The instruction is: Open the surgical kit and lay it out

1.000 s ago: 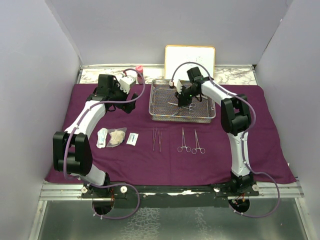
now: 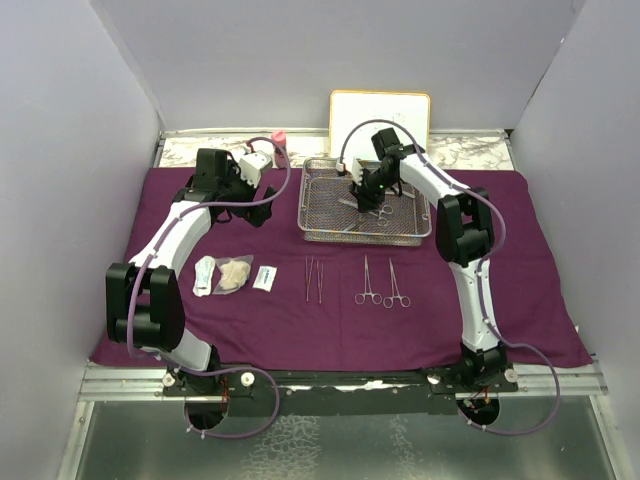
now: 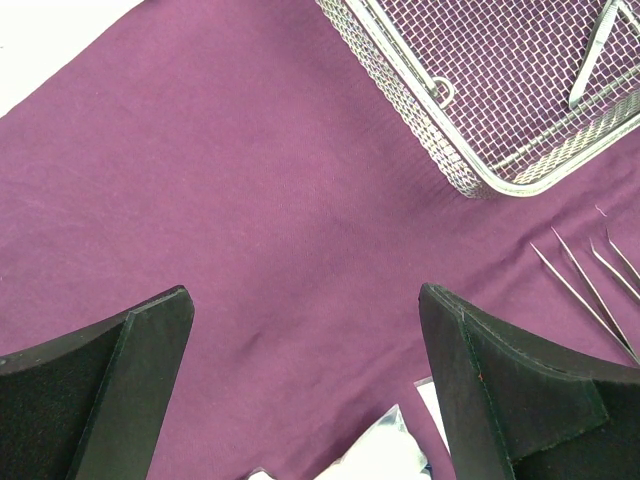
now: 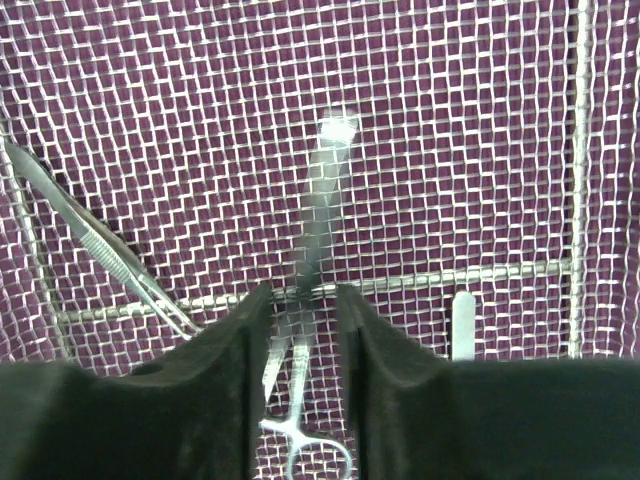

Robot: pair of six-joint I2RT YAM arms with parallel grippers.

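The wire instrument basket [image 2: 315,232] holds a few instruments. In the right wrist view, scissors [image 4: 295,432], tweezers [image 4: 100,245] and a flat handle [image 4: 463,325] lie on its mesh. My right gripper is down over the scissors, blurred, its fingertips slightly apart; whether they touch the metal I cannot tell. My left gripper hangs open over bare cloth left of the basket. In front of the basket lie two pairs of tweezers [image 2: 314,280], two ring-handled clamps [image 2: 380,298], and packets [image 2: 265,278] with a gauze bag [image 2: 234,272].
A white board [image 2: 360,110] stands behind the basket, with a pink bottle [image 2: 280,145] at its left. The purple cloth [image 2: 520,260] is clear at the right and along the front.
My right arm has shifted very slightly over the basket. The left arm and the laid-out items are unchanged.
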